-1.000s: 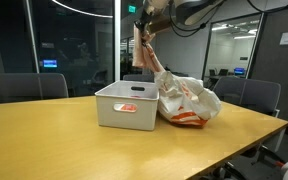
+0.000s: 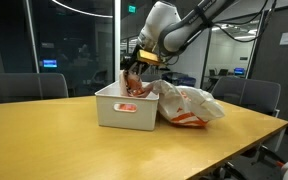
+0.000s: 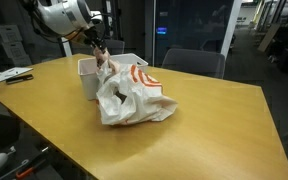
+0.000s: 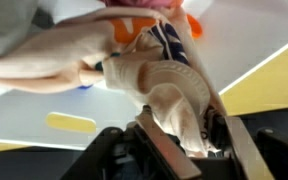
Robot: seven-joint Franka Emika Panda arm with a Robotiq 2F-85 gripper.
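A light pink patterned cloth [image 4: 164,75] bunches at my gripper in the wrist view, part of it lying between the fingers. Whether they still press on it cannot be made out. In the first exterior view the cloth [image 2: 134,86] sags into the white bin [image 2: 127,113], with the gripper [image 2: 136,68] low over the bin's opening. From the other side, the cloth [image 3: 103,66] hangs over the bin's near edge beside a white plastic bag [image 3: 132,98]. The bin's inside is mostly hidden in both exterior views.
The white bag [image 2: 189,105], with red print, lies crumpled against the bin on the wooden table [image 2: 44,135]. Much of the table is bare in front of the bin and beyond the bag. Empty chairs [image 2: 66,85] stand behind the table.
My gripper has come down from high above the bin to just over its opening. The cloth, stretched tall before, has sunk and bunched into the bin.
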